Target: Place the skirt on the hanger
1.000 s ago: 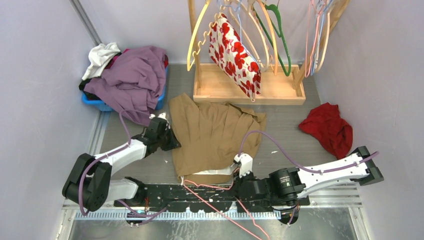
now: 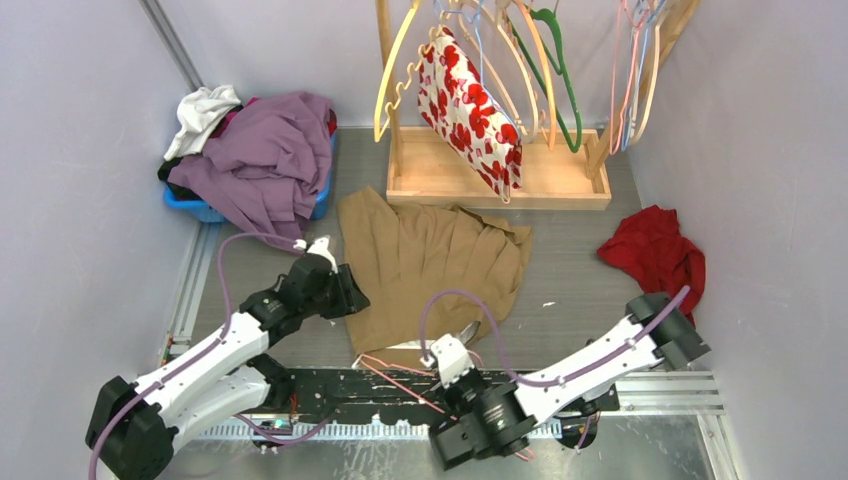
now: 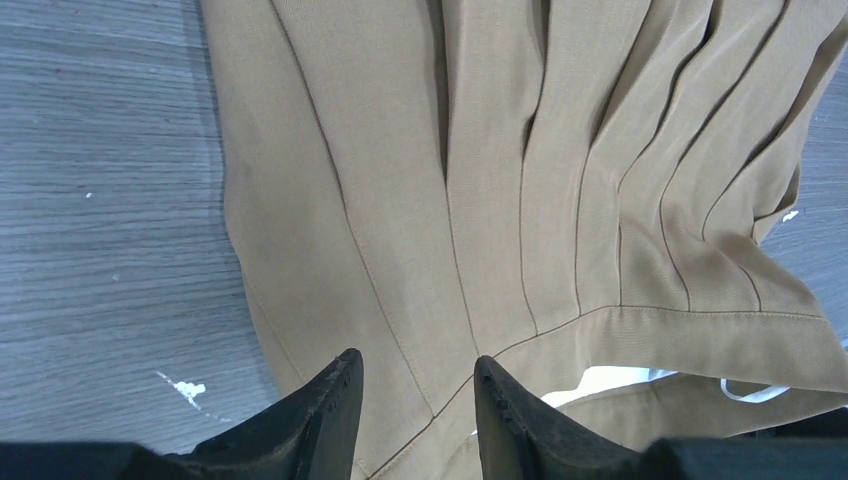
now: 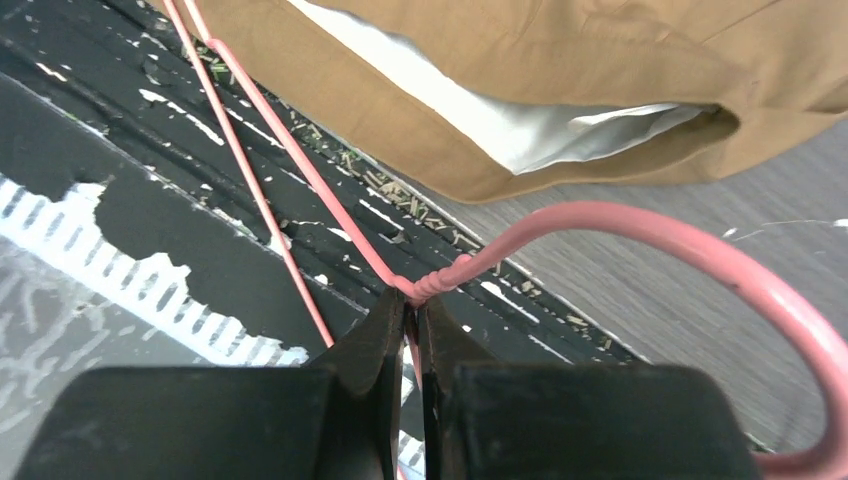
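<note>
The brown pleated skirt (image 2: pixel 430 265) lies flat on the table, waistband toward the front, its opening showing white lining (image 4: pixel 430 85). A pink wire hanger (image 4: pixel 300 150) is gripped at its twisted neck by my right gripper, which is shut on it. The hanger's hook (image 4: pixel 640 220) curves off to the right, and one end lies by the skirt's front left corner. Above the skirt's left part is my left gripper, its fingers (image 3: pixel 335 405) apart and nothing between them. The fabric lies below those fingertips.
At the back stands a wooden rack (image 2: pixel 430 180) with several hangers and a floral cloth (image 2: pixel 465 115). A blue basket (image 2: pixel 205 210) of clothes is at the left, a red cloth (image 2: pixel 655 255) at the right. Bare table (image 2: pixel 570 270) lies right of the skirt.
The right gripper has moved left and toward the front with the hanger, turning as it went. My left gripper has shifted slightly toward the front and right, over the skirt's left edge.
</note>
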